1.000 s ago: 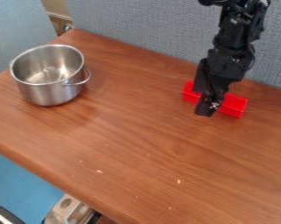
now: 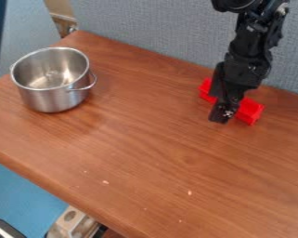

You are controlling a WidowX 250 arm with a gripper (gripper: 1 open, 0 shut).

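My black gripper (image 2: pixel 225 106) reaches down from the top right onto a red block (image 2: pixel 251 112) lying on the wooden table near its back edge. Part of the block shows on either side of the gripper, the rest hidden behind it. The gripper is open, its fingers low at the block; whether they touch it I cannot tell.
A steel pot (image 2: pixel 49 85) stands at the left of the table (image 2: pixel 151 177). A grey padded wall runs along the back. The middle and front of the table are clear.
My gripper has shifted slightly to the right over the last second, staying low at the red block. The pot has not moved.
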